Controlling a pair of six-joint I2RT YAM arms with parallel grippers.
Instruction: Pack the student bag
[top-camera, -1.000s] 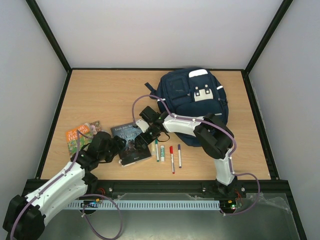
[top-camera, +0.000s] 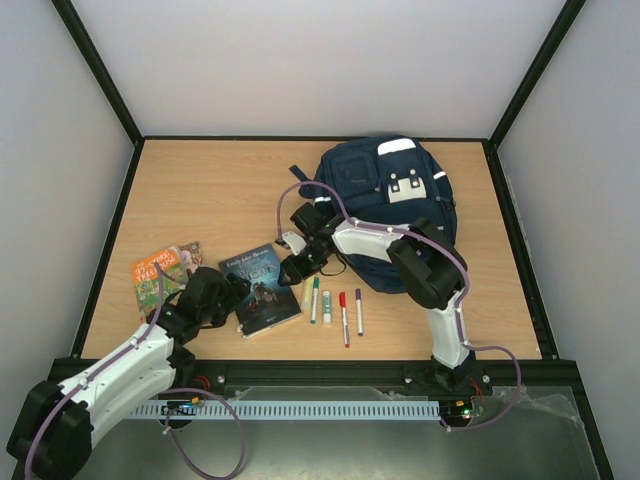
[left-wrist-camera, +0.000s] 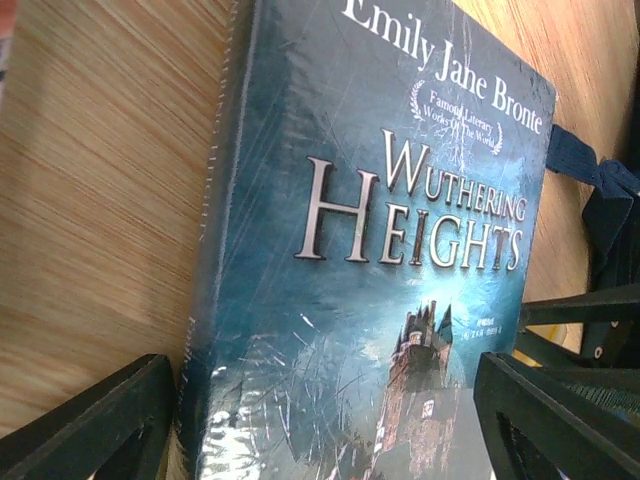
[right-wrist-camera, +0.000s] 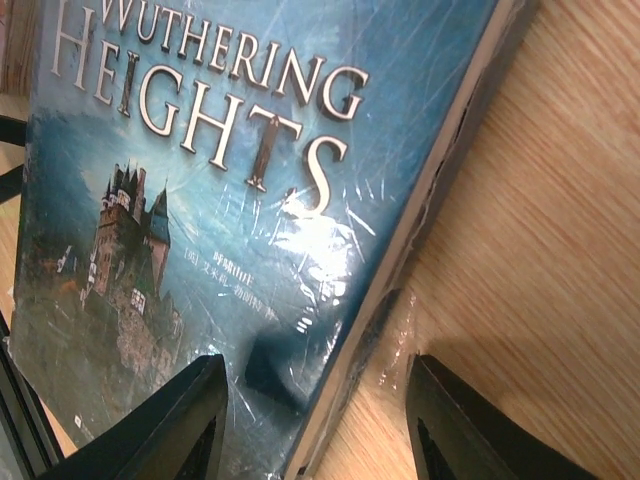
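Note:
A blue Wuthering Heights book (top-camera: 258, 300) lies on the wood table between both grippers. My left gripper is part open at the book's near end, one finger by its left edge, the other over the cover. My right gripper is part open across the book's edge, one finger over the cover, the other beside it above the wood. A navy backpack (top-camera: 360, 175) lies at the back right, under the right arm in the top view. Two colourful books (top-camera: 150, 275) lie at the left, partly behind the left arm.
Several markers and a glue stick (top-camera: 327, 308) lie right of the book along the front. The back left of the table (top-camera: 210, 190) is clear, as is the far right strip.
Compared with a second ago, my right gripper has shifted slightly right and the book slightly left; the left arm is nearly unchanged.

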